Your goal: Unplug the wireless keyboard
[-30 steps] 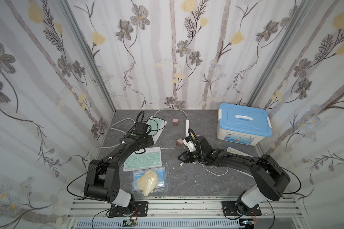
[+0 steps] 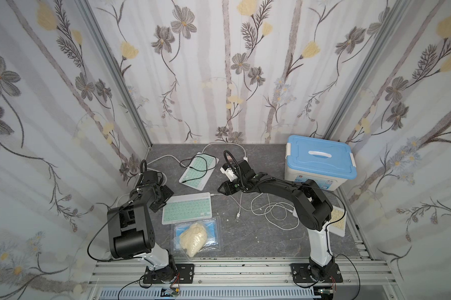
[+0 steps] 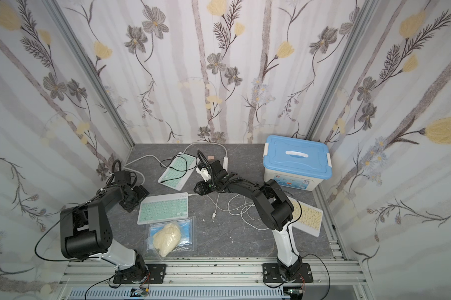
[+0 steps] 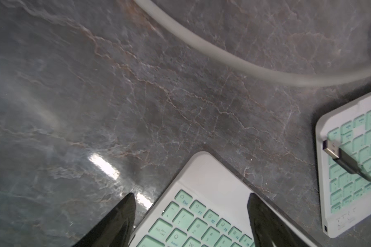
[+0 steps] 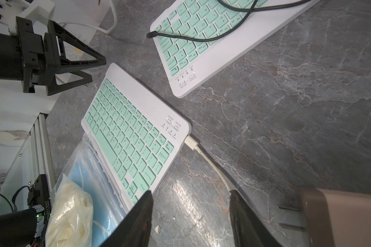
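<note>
The front white keyboard with mint keys [image 2: 186, 209] lies at centre-left; a white cable plug [image 5: 191, 142] sits at its side edge, cable trailing away. In the left wrist view, my left gripper is open above that keyboard's corner [image 4: 202, 168], nothing held. My right gripper is open over the floor near the white cable, beside a pinkish plug adapter [image 5: 341, 218]. A second mint keyboard [image 2: 198, 170] lies behind, with a black cable and loose USB plug [image 4: 333, 152] on it.
A blue-lidded box [image 2: 319, 155] stands back right, a cream keyboard [image 3: 308, 217] at right. A bagged item [image 2: 195, 237] lies at the front. A power strip [image 3: 225, 163] and loose white cables occupy the centre.
My left gripper moved left, toward the front keyboard's left end. My right gripper moved left and back toward that keyboard's cable end.
</note>
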